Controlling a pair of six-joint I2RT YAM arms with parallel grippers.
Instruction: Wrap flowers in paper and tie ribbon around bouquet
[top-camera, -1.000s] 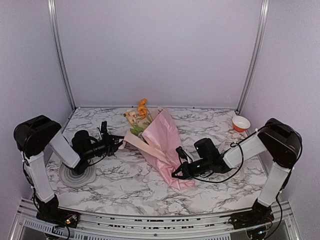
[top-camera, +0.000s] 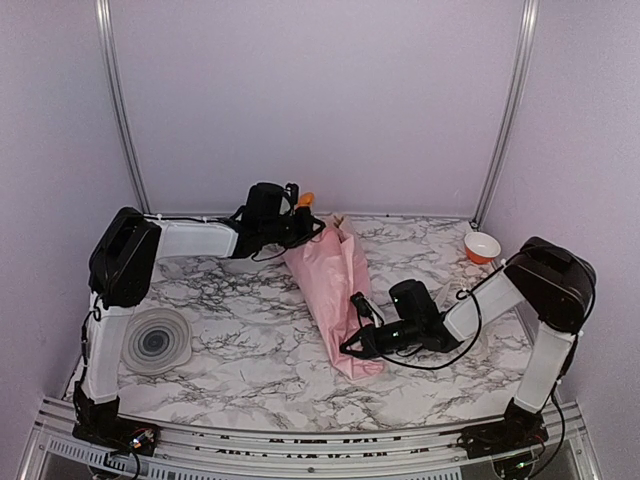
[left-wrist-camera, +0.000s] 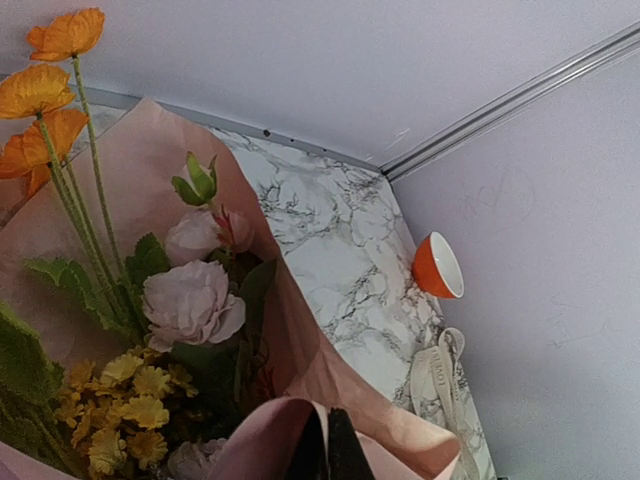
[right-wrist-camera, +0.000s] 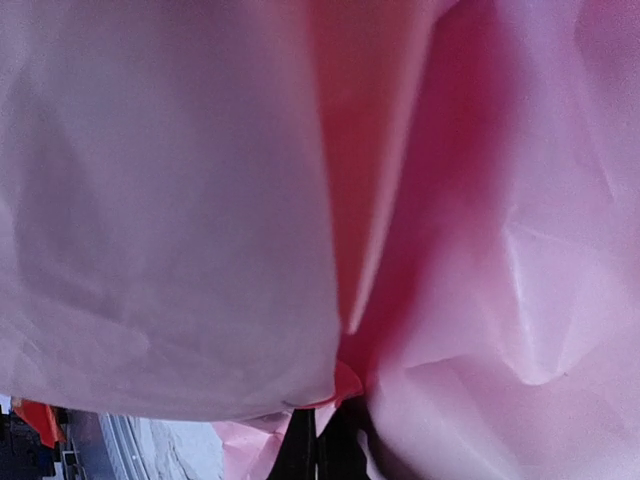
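Note:
Pink wrapping paper (top-camera: 325, 275) stands around the bouquet at the table's centre. In the left wrist view it cradles orange poppies (left-wrist-camera: 65, 35), pink roses (left-wrist-camera: 190, 305) and yellow blossoms (left-wrist-camera: 115, 410). My left gripper (top-camera: 313, 228) is raised at the paper's upper part, shut on the paper's edge, which rises at the bottom of the left wrist view. My right gripper (top-camera: 350, 346) is low at the bouquet's near end, shut on the pink paper, which fills most of the right wrist view.
An orange-white bowl (top-camera: 481, 243) sits at the back right, with a pale ribbon (left-wrist-camera: 435, 380) nearby. A grey round mat (top-camera: 155, 340) lies at the front left. The front of the table is mostly clear.
My left gripper has moved up and right from the front left, carrying the paper edge over the flowers, so they are largely covered in the top view. The right arm is nearly still.

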